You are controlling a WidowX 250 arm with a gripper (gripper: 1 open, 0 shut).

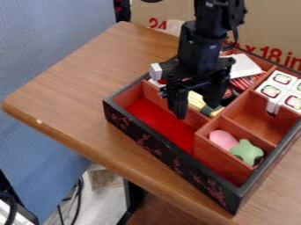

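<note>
The black gripper (195,101) hangs low over the middle of a dark, red-lined box (177,161), its fingers pointing down beside the red empty compartment at the front left. A cream-yellow piece (196,100) and a green-topped piece (210,112) show behind and under the fingers. Whether the fingers hold anything is hidden. A pink oval piece (223,139) and a green piece (245,152) lie in the front right compartment.
A white block (157,70) is at the box's back left. White blocks with red markings (281,91) sit at the right. A white card (245,66) lies at the back. The wooden table (77,88) is clear on the left; cardboard stands behind.
</note>
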